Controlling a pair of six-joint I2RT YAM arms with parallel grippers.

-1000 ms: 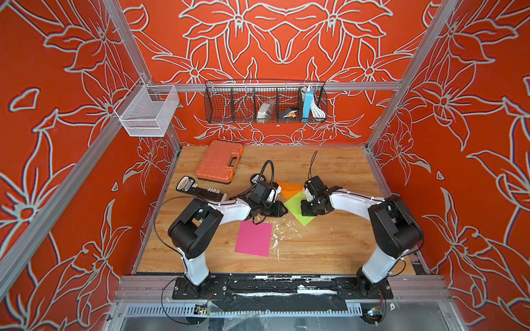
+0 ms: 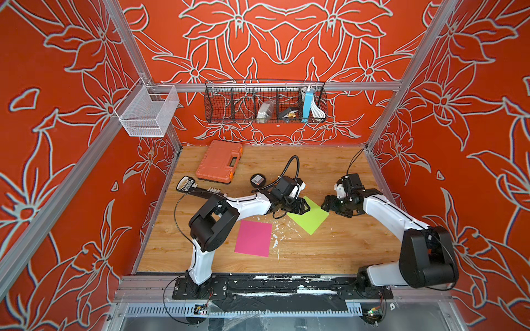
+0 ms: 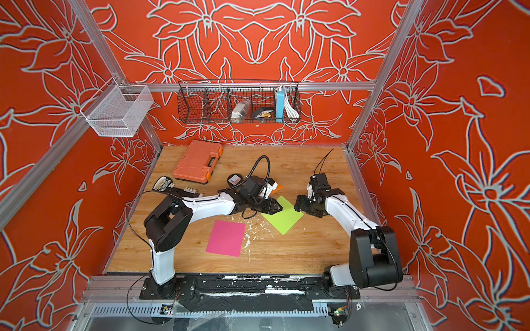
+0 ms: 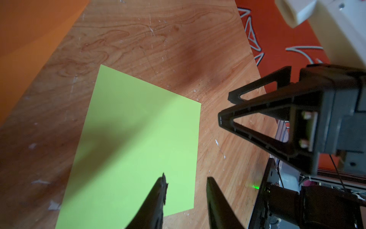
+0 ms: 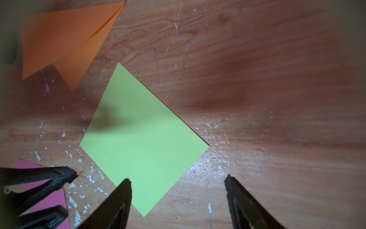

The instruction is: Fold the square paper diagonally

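Observation:
A lime-green square of paper (image 2: 308, 220) lies flat and unfolded on the wooden table, a corner toward the front; in the right wrist view the whole sheet (image 5: 144, 141) shows. My left gripper is over the sheet's back-left side, open and empty. My right gripper hangs at the sheet's right side, also open with nothing between its fingers, facing the left one.
An orange folded paper (image 5: 76, 38) lies behind the green one. A pink square (image 2: 252, 238) lies front left, amid white flecks. An orange case (image 2: 218, 160) and a black strip with small items (image 2: 198, 187) are at back left.
Both grippers have moved to the right, the right one off the green sheet's middle. The green sheet appears shifted slightly right and toward the front.

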